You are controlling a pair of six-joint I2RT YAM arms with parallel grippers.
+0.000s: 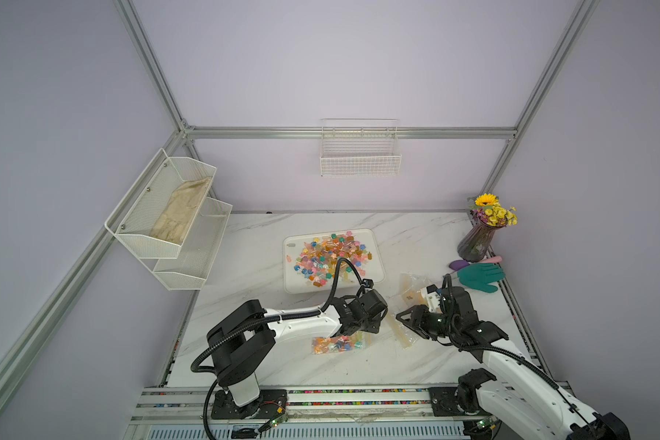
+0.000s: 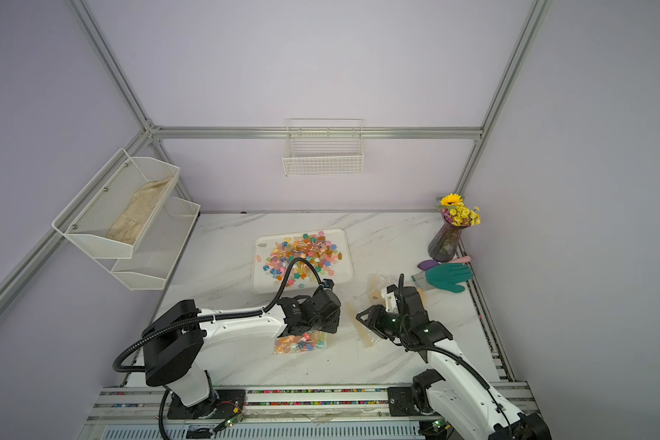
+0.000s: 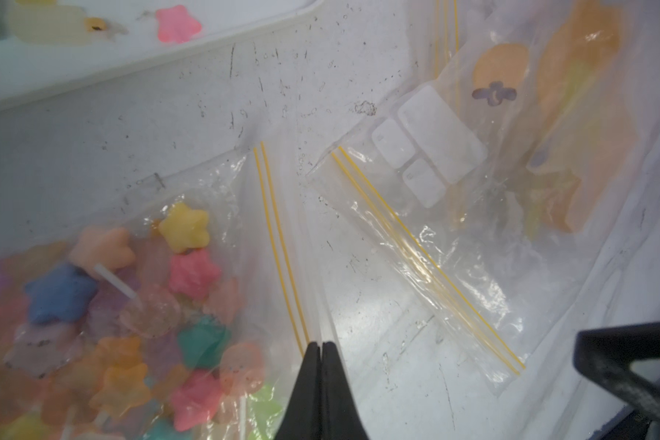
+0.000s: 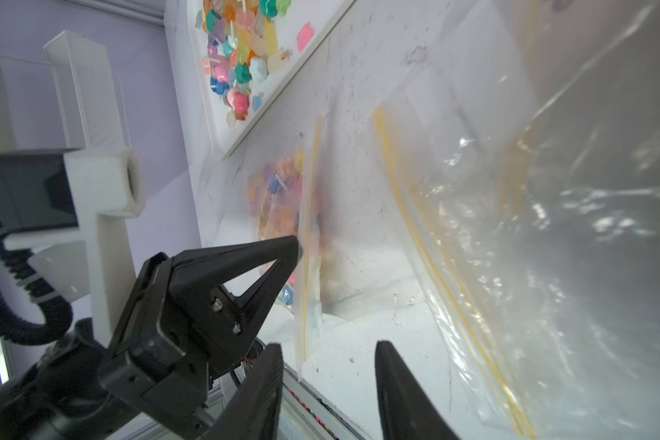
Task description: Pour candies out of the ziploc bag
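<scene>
A clear ziploc bag (image 3: pixel 146 293) of colourful star-shaped candies lies on the table, with a yellow-striped zip edge (image 4: pixel 311 190). My left gripper is shut, its tips on that zip edge, which stands raised in the right wrist view. Thin film at the fingertips is hard to make out. To the right of the bag, my right gripper is part open with nothing between its fingers; one of its fingers (image 3: pixel 623 359) also shows in the left wrist view. Behind the bag, a white tray (image 1: pixel 291 282) holds many loose candies.
A second ziploc bag (image 3: pixel 447 242) with orange and white contents lies to the right, under the right arm. A flower vase (image 1: pixel 478 242) and a teal glove (image 1: pixel 481 277) sit at the back right. Free table lies left of the tray.
</scene>
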